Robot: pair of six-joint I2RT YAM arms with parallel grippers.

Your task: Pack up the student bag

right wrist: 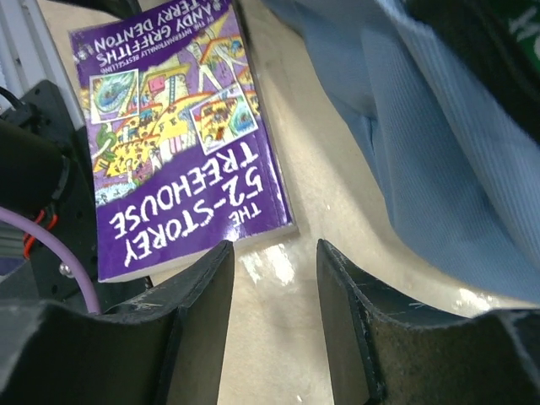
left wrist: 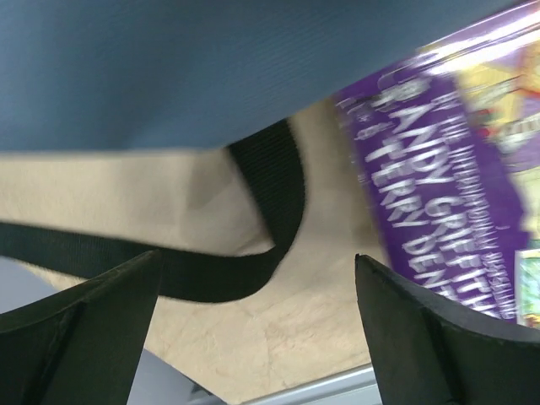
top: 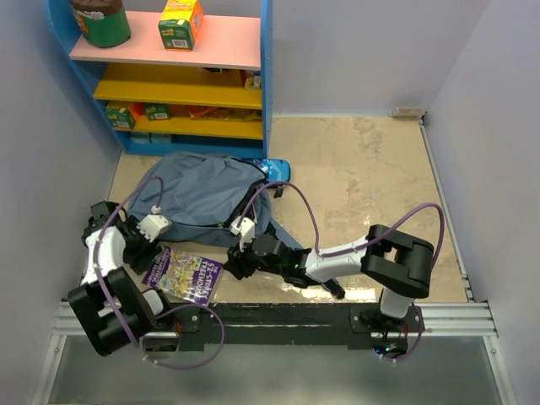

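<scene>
A purple picture book (top: 186,276) lies flat on the floor in front of the grey-blue bag (top: 198,190), which rests on its side. My left gripper is open above the floor at the book's left, with a black strap (left wrist: 211,277) seen between its fingers and the book's edge off to the right. My right gripper stands open beyond the book's right end; only bare floor shows between its fingertips. In the right wrist view, the book (right wrist: 181,135) is clear of these fingers, and the bag's fabric (right wrist: 396,160) hangs close on the other side.
Behind the bag stands a blue shelf unit (top: 267,84) with boxes on its levels. A bright blue case (top: 277,169) sits beside the bag at the back. Free floor (top: 363,186) spreads to the right. A dark strap (top: 291,239) trails under the right arm.
</scene>
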